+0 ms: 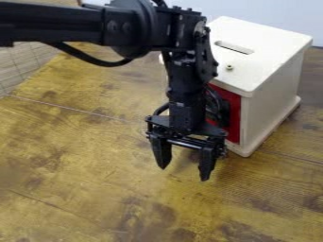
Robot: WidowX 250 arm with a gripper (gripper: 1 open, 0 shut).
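My black gripper [183,161] hangs low over the wooden table, fingers pointing down and apart, with nothing visible between them. It is just in front of a white box [270,92] with a slot and a small knob on top. A red panel on the box's near side is partly hidden behind my wrist.
The wooden table [89,184] is clear to the left and in front. A tiled floor [18,66] shows beyond the table's edge at the back left, and a pale wall stands behind the box.
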